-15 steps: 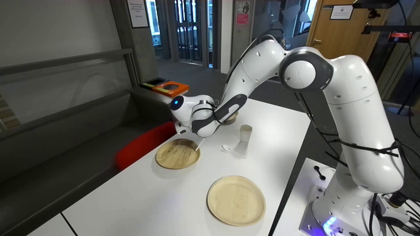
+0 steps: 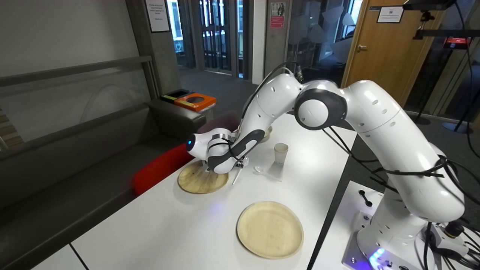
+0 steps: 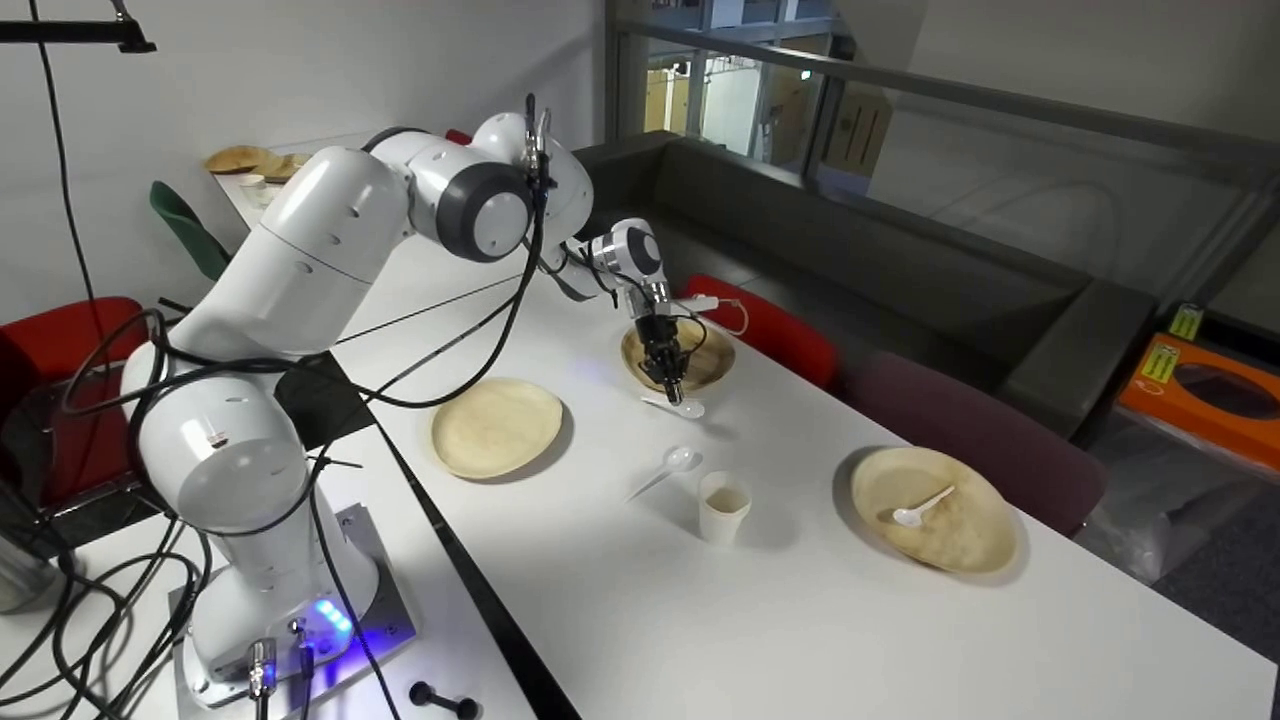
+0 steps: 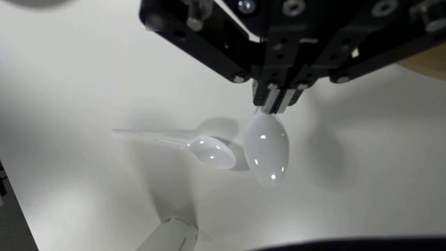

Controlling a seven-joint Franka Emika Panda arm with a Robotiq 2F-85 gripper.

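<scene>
My gripper is shut on a white plastic spoon (image 4: 267, 146), pinching its thin handle just behind the bowl. In the wrist view the bowl points away from the fingertips, and its shadow falls apart from it on the table. Exterior view 1 shows the held spoon's handle (image 2: 237, 176) sticking out beside the wooden plate (image 2: 191, 182). From the other side, the gripper (image 3: 674, 394) is in front of that plate (image 3: 717, 367). A second white spoon (image 3: 679, 458) lies on the table near a pale cup (image 3: 725, 504).
A pale plate (image 2: 270, 229) rests nearer the robot base with nothing on it. Another plate (image 3: 960, 528) at the far end holds a white spoon (image 3: 921, 509). Bare white table lies between them. Red chair (image 3: 768, 326) and sofa line the far edge.
The arm has moved lower and towards the near end of the table in exterior view 1, carrying the spoon with it. The spoon's handle has shifted from over the wooden plate's edge to beside it.
</scene>
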